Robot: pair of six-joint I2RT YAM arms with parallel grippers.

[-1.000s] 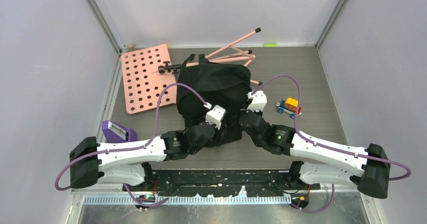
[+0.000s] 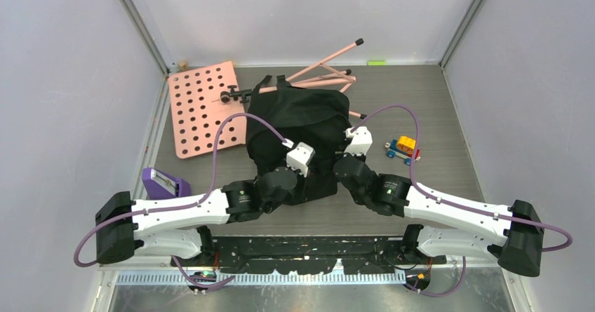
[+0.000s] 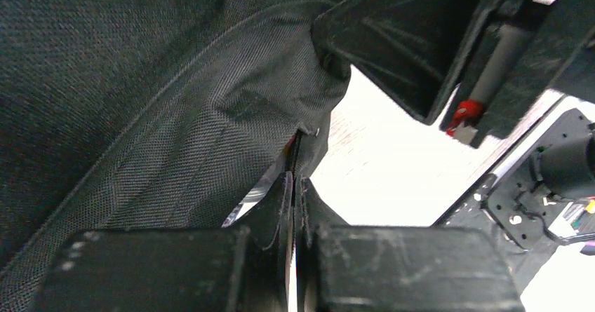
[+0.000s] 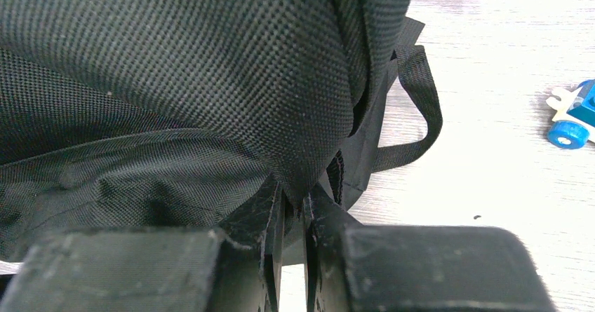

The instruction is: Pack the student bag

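Note:
A black mesh backpack (image 2: 298, 112) lies in the middle of the grey table. My right gripper is shut on its fabric at the right side, with a loose strap (image 4: 421, 102) beside it. My left gripper is shut at the front of the bag, its tips just below a small tab (image 3: 309, 133) at the edge of the fabric; whether anything thin is between them is hard to tell.
A perforated pink board (image 2: 200, 109) with folded pink legs (image 2: 326, 73) lies behind and left. A purple object (image 2: 165, 184) is at front left; a toy car (image 2: 403, 148) sits right, with clear table around it.
My left arm has shifted slightly, most recently a little to the left. My right arm stays still and the bag looks much the same.

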